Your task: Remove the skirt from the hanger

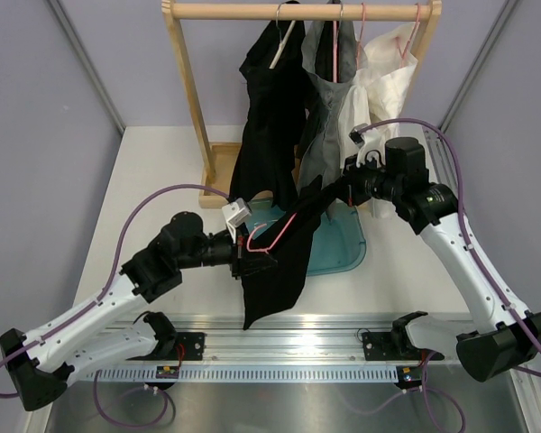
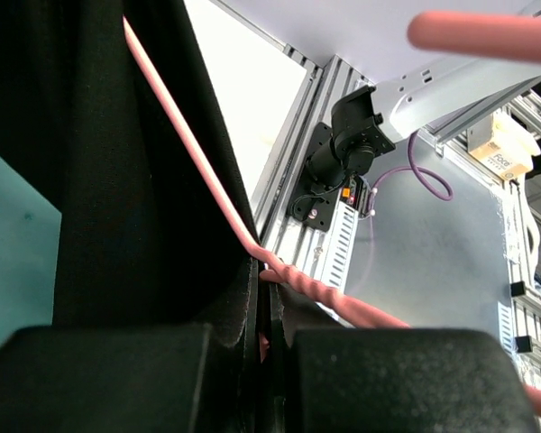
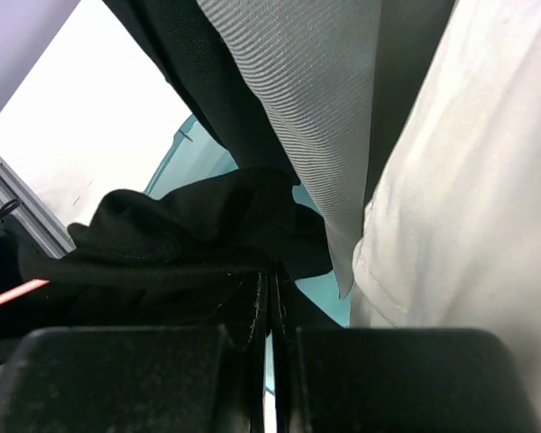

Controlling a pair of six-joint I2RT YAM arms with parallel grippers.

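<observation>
A black skirt (image 1: 284,271) stretches between my two arms, above the front of the teal bin. My left gripper (image 1: 252,257) is shut on the pink hanger (image 2: 194,149) near its twisted neck; one hanger arm runs along the black cloth. The hook end shows on the other side in the left wrist view. Up by the hanging clothes, my right gripper is shut on an edge of the skirt (image 3: 180,244), a thin fold of black cloth at its fingertips. A piece of the pink hanger (image 3: 13,295) shows at the left in the right wrist view.
A wooden rack (image 1: 298,12) holds a black garment (image 1: 270,108), a grey one (image 1: 325,126) and white ones (image 1: 379,86). The grey and white cloth hang close to my right gripper. Below is the teal bin (image 1: 347,253); the white table (image 1: 144,207) is clear at left.
</observation>
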